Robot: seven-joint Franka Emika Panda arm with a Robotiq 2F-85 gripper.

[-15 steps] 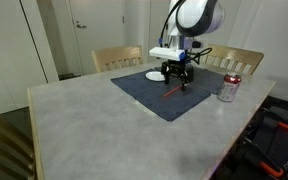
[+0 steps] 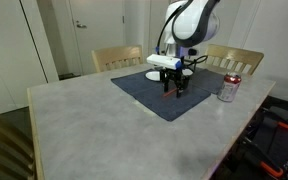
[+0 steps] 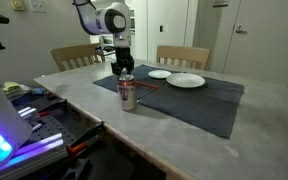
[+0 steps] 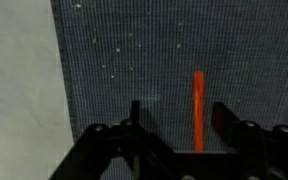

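Note:
An orange-red stick (image 4: 198, 105) lies on the dark ribbed cloth (image 4: 94, 60). My gripper is over it, its black fingers apart on either side and the stick closer to the right one. In the wrist view the stick's lower part runs down behind the gripper body. From exterior view 1, the gripper (image 2: 171, 88) appears low over the cloth at the stick. In exterior view 2 the stick (image 3: 147, 86) shows past the can, while the fingertips are hard to make out.
A red-and-silver can (image 3: 128, 97) stands near the table edge beside the cloth. White plates (image 3: 186, 80) rest on the cloth's far part. Much of the pale table (image 2: 74, 120) is bare. Wooden chairs (image 2: 117, 60) stand behind it.
The gripper has come down toward the cloth, and its fingers now cover part of the stick in exterior view 1. Stick, can and plates look unmoved.

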